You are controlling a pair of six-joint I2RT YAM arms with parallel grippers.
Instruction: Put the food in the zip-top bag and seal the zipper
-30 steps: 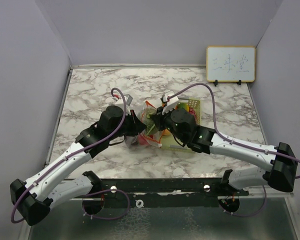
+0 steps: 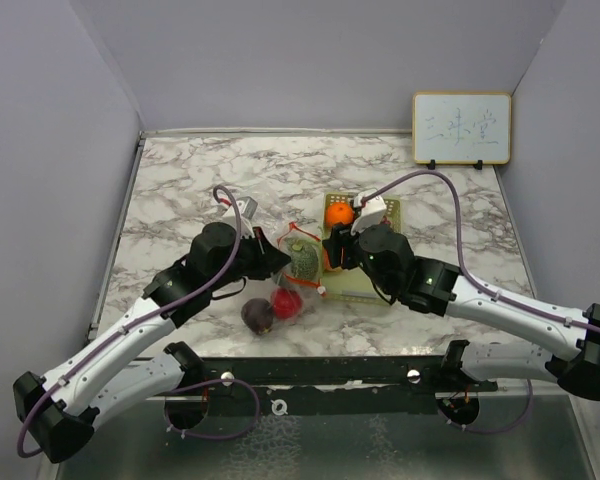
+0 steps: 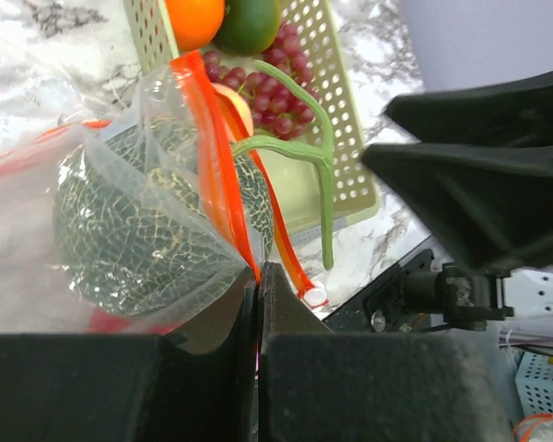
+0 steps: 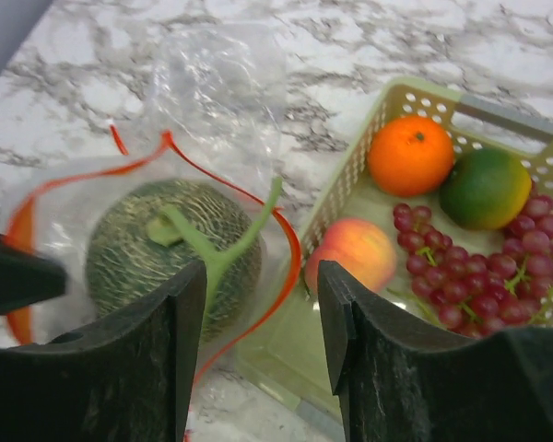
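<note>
The zip top bag with orange-red zipper edge holds a netted melon and a green stem; in the top view a red round item shows at its lower part. My left gripper is shut on the bag's edge at its zipper. My right gripper stands apart to the right of the bag, part open, with nothing seen between its fingers; its dark fingers also show at the right of the left wrist view.
A green basket right of the bag holds an orange, a mango, a peach and grapes. A dark round item lies below the bag. A whiteboard stands at the back right.
My right gripper has moved right, away from the bag. My left gripper has shifted slightly left. The red and dark round items show more clearly than one second ago.
</note>
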